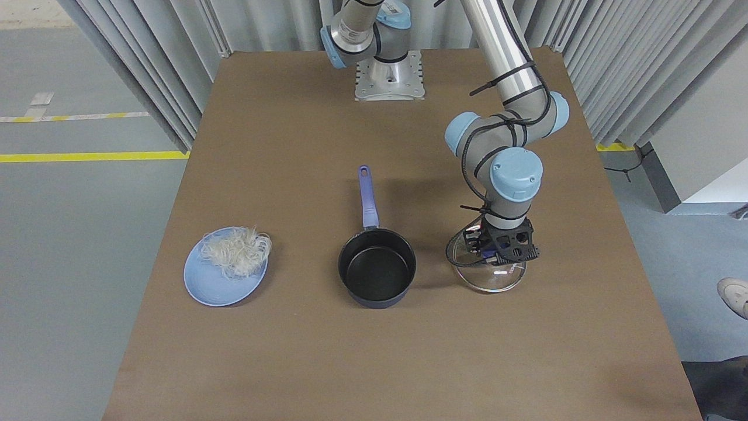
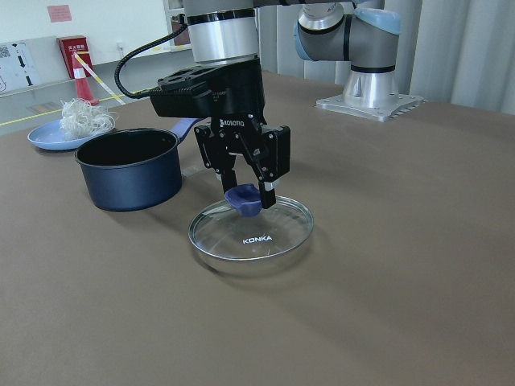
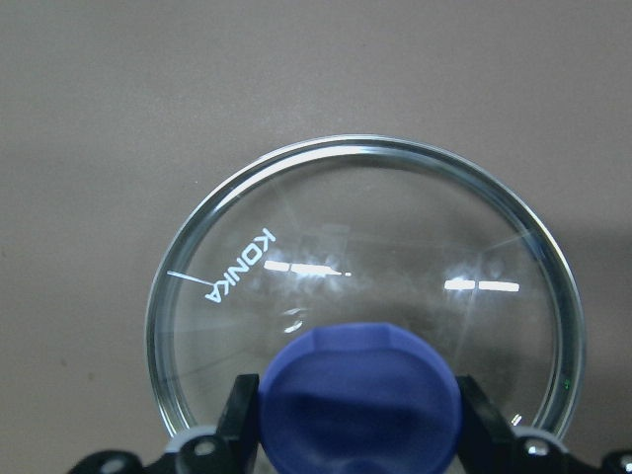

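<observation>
A glass lid (image 2: 249, 241) with a blue knob (image 3: 360, 400) is held just above the table, right of the pot (image 1: 376, 270) in the front view. My gripper (image 2: 248, 193) is over the lid, its fingertips at either side of the knob in the wrist view; in the left view the right fingertip looks beside the knob. It grips the knob. The pot is empty, its blue handle pointing to the back. A blue plate (image 1: 217, 287) holds white noodle-like strands (image 1: 236, 251) at the left.
My own arm's base (image 1: 389, 80) stands at the back of the table (image 1: 421, 358). The front and middle-back of the table are clear; the plate sits near the left edge.
</observation>
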